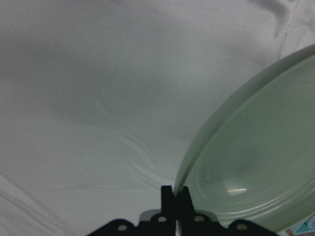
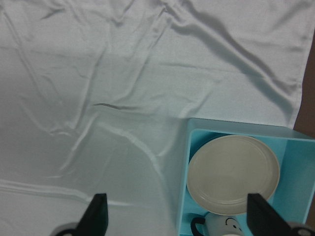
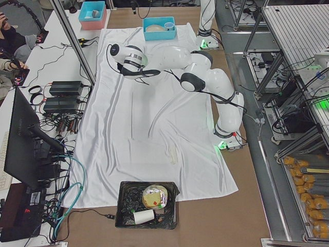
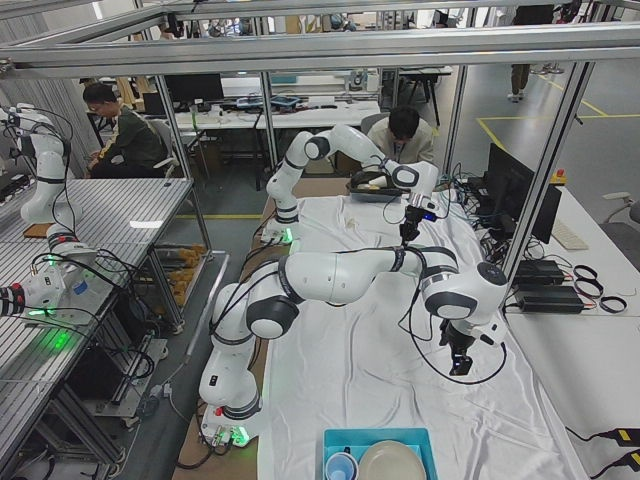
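My left gripper is shut on the rim of a pale green bowl (image 1: 248,147), which fills the right of the left wrist view over white cloth. In the camera left view the bowl (image 3: 145,60) is mostly hidden behind my left arm. My right gripper (image 4: 461,355) stands open above the cloth with nothing between its fingers. Below it in the right wrist view, a blue bin (image 2: 298,167) holds a beige plate (image 2: 231,172) and a white mug (image 2: 221,226) with a dark handle.
A black tray (image 3: 121,206) with food and a white roll lies at the cloth's other end. A monitor (image 3: 20,139) and cables line one side. The middle of the cloth (image 3: 139,118) is largely clear.
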